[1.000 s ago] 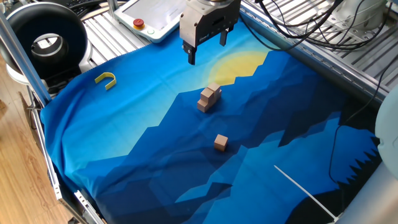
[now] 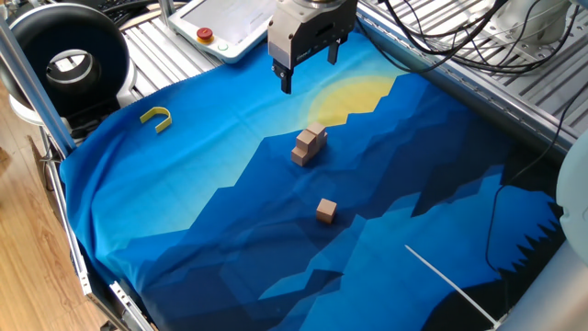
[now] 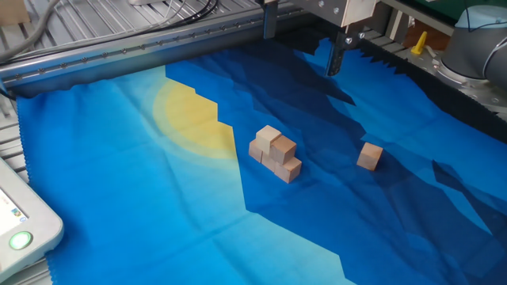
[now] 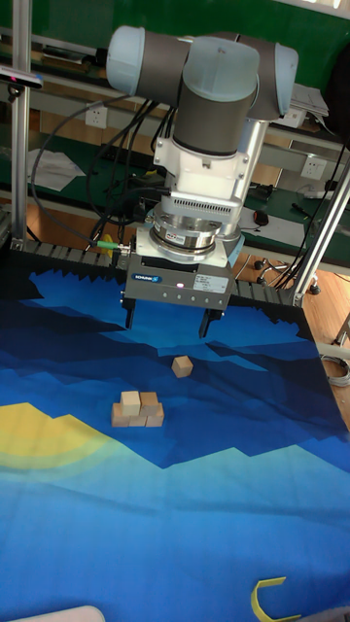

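Note:
Small wooden blocks are stacked in two levels on the blue printed cloth; in exterior view 2 the stack [image 3: 286, 168] has a pale block [image 3: 268, 138] and a browner block [image 3: 283, 149] side by side on top of a lower row. A single wooden block [image 2: 326, 211] lies apart from the stack, flat on the cloth. My gripper [image 2: 310, 75] hangs above the cloth with its two dark fingers wide apart. Nothing is between them, as exterior view 3 also shows for the gripper [image 4: 165, 331]. It touches neither the stack nor the single block.
A yellow hook-shaped piece [image 2: 157, 119] lies on the cloth's far left in exterior view 1. Beside the cloth is a tablet controller with a red button [image 2: 205, 35]. A thin white stick [image 2: 450, 280] lies at the lower right. Much of the cloth is bare.
My gripper has shifted very slightly to the right in exterior view 1, its fingers still apart. The blocks have stayed where they were.

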